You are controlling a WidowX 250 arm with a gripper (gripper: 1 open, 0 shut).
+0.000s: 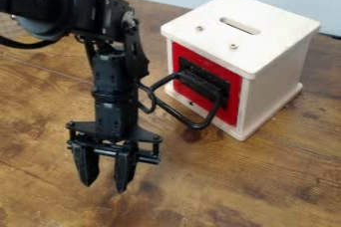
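Note:
My black gripper (107,167) points down over the wooden floor at the lower left, its two fingers apart with nothing visible between them. To its upper right stands a pale wooden box (244,34) with a slot and two screws on top. The box's red front panel (233,104) carries a black fixture with a black wire loop handle (201,123) that sticks out toward the arm.
The wooden surface (253,181) is clear in the foreground and to the right of the box. A pale wall runs along the back. The arm covers much of the left side.

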